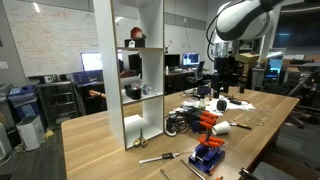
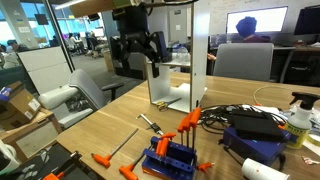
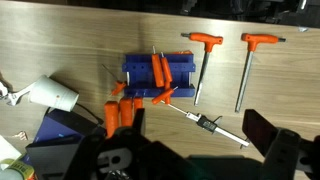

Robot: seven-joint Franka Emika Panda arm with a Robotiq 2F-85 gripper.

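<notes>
My gripper hangs open over the table, with nothing between its black fingers. In the wrist view, a blue holder (image 3: 146,76) with orange-handled tools (image 3: 162,70) in it lies beyond the fingertips. More orange handles (image 3: 125,112) stick out near the left finger, which partly covers that area. Two orange T-handle tools (image 3: 205,40) lie at the upper right. Exterior view 2 has the gripper (image 2: 143,62) high above the table, well clear of the blue holder (image 2: 172,158).
A caliper (image 3: 220,130) lies left of the holder. To its right are a white cup (image 3: 52,93), a black case (image 3: 65,128) and a spray bottle (image 3: 12,170). A white shelf (image 1: 130,75) stands on the table; bare wood (image 1: 85,140) shows in front of it.
</notes>
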